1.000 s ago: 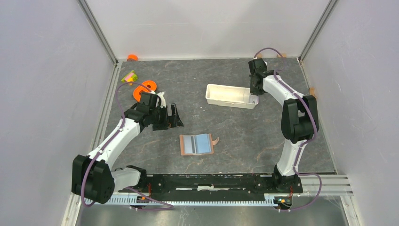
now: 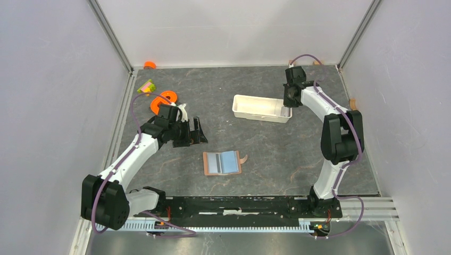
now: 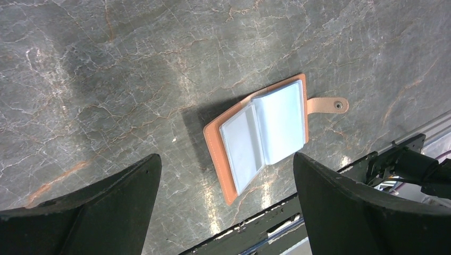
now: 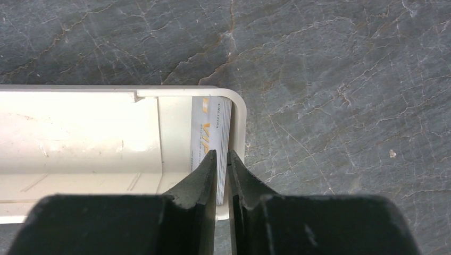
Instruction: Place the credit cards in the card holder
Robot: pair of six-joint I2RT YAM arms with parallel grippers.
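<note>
Silver cards (image 4: pixel 205 127) lettered VIP lie stacked at the right end of a white box (image 2: pixel 255 109). Over that end, my right gripper has its fingertips a narrow gap apart at the stack's right part; whether they touch it I cannot tell. The open card holder (image 2: pixel 228 162), tan with pale sleeves and a snap strap (image 3: pixel 327 104), lies flat at front centre. My left gripper is open and empty, above and to the holder's left in the top view.
Orange rings (image 2: pixel 169 95) and a green-pink toy (image 2: pixel 146 86) sit at the back left. Grey table (image 2: pixel 276 154) is clear between box and holder. Walls enclose the sides and back.
My right arm has shifted slightly to the right since a second ago, staying over the box's right end. The left arm, box and holder have not moved.
</note>
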